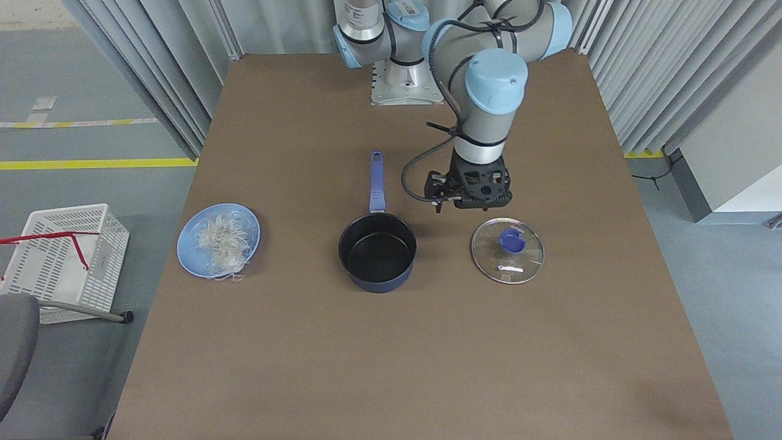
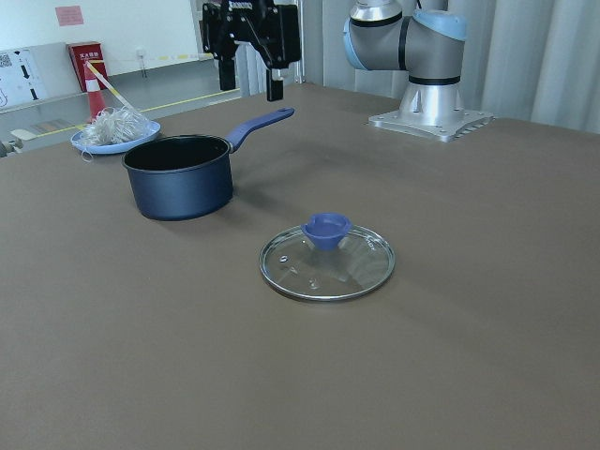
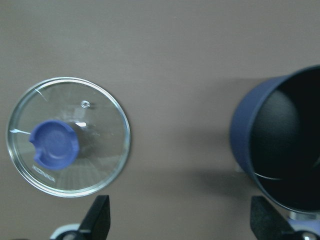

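Note:
A glass lid [image 1: 506, 260] with a blue knob [image 2: 326, 232] rests on the table, right of a dark blue saucepan [image 1: 377, 256] whose handle points to the back. In the wrist view the lid [image 3: 70, 175] and pan [image 3: 245, 130] are apart. My gripper [image 2: 249, 84] hangs in the air above and behind them, near the pan's handle, open with nothing between its fingers.
A blue plate [image 1: 192, 253] of white stringy strands sits left of the pan. My own arm [image 1: 407, 88] stands at the back of the table. The front of the table [image 1: 418, 366] is clear.

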